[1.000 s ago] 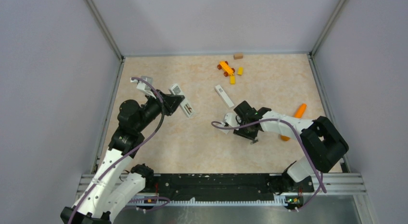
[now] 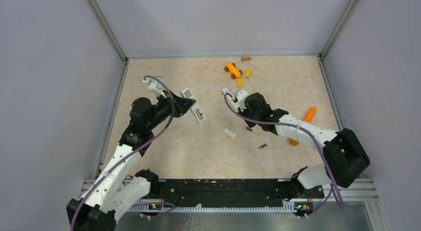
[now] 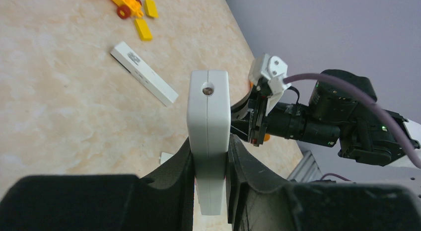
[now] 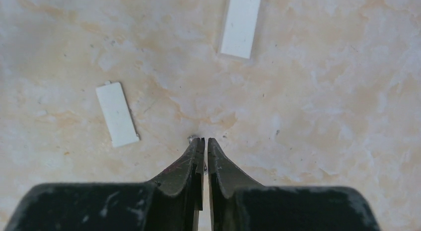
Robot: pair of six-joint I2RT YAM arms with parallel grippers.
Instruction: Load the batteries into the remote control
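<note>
My left gripper is shut on the white remote control (image 2: 199,112), which is held with one narrow end toward the left wrist camera. In the top view its battery bay is visible, with a coppery battery-like piece inside. My right gripper is shut, its fingers separated by a thin gap with nothing visible in it. Behind those fingertips a small dark battery (image 2: 249,128) lies on the table, partly covered in the right wrist view. Another battery (image 2: 262,146) rests nearer the front. A flat white cover (image 4: 117,114) lies to their left.
A long white bar (image 3: 144,72) lies between the arms, partly covered by the right arm from above. Farther back are an orange toy car (image 2: 232,70), yellow blocks (image 2: 240,82) and a brown block (image 2: 245,57). An orange object (image 2: 310,114) lies right; the front-left table is clear.
The left gripper has shifted slightly right with the remote control. My right gripper has moved toward the back, away from the front battery, and the battery near the cover has come into view.
</note>
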